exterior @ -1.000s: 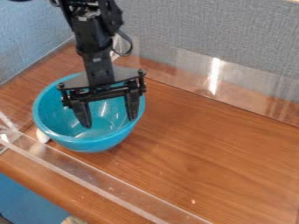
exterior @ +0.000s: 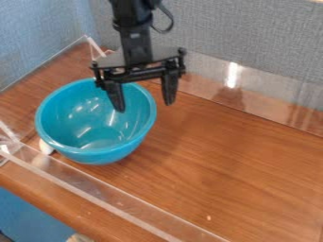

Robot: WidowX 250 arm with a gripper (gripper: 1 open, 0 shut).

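A black gripper (exterior: 142, 95) hangs open above the right part of a teal plastic bowl (exterior: 78, 142). Its left finger is over the bowl's interior and its right finger just beyond the right rim, with nothing seen between them. The bowl looks empty and stands at the left of the wooden tray. A small white object (exterior: 45, 146), too small to identify, shows beside the bowl's left side.
The wooden floor (exterior: 228, 161) is clear to the right of the bowl. Transparent low walls (exterior: 252, 95) edge it at the back and along the front left, with grey padded panels behind.
The gripper has risen out of the bowl and moved up and to the right, still open. The bowl has stayed about where it was.
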